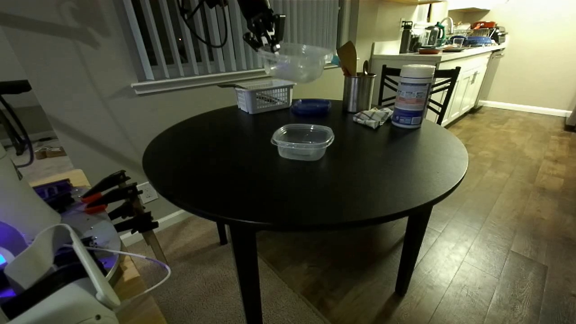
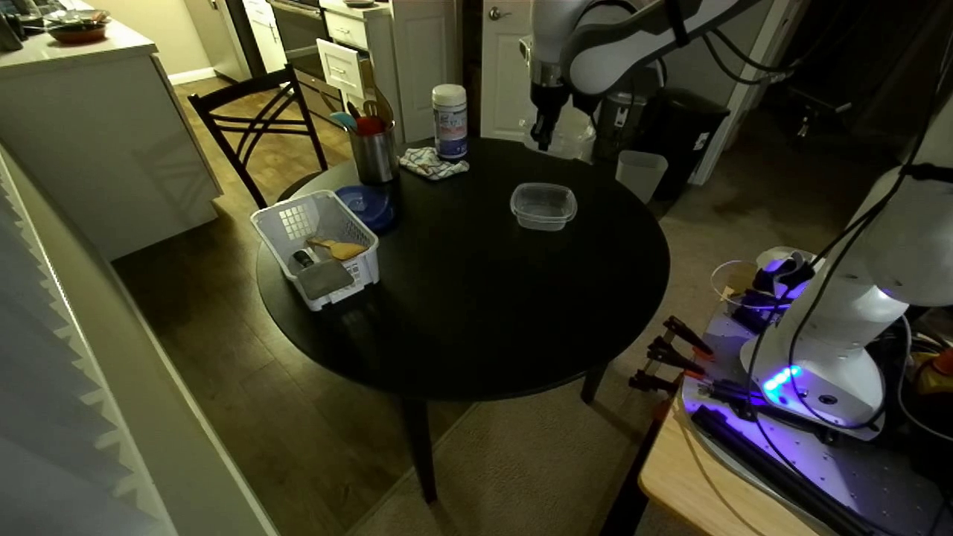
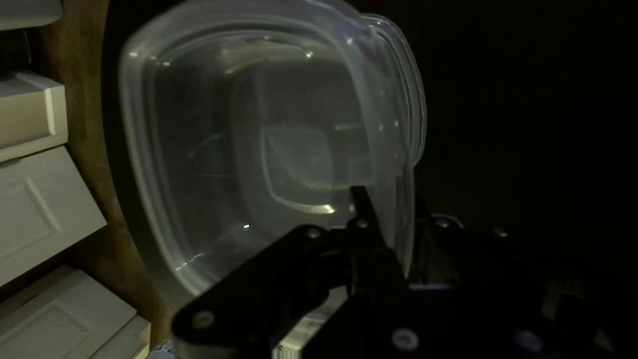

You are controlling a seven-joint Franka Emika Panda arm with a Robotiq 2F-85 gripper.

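A large clear plastic container is in mid-air, tilted, with its rim at my gripper. In the wrist view, one of my dark fingers reaches inside the container, beside its wall. The other finger is mostly lost in the dark, and how firmly the fingers close on the wall cannot be made out. On the black round table stands another clear container of about the same size, upright and uncovered. In exterior view 2 the gripper appears beyond that container.
A white basket holding utensils stands by the table's edge, with a blue lid beside it. Nearby are a metal utensil holder, a folded cloth and a wipes canister. The table's front area is bare.
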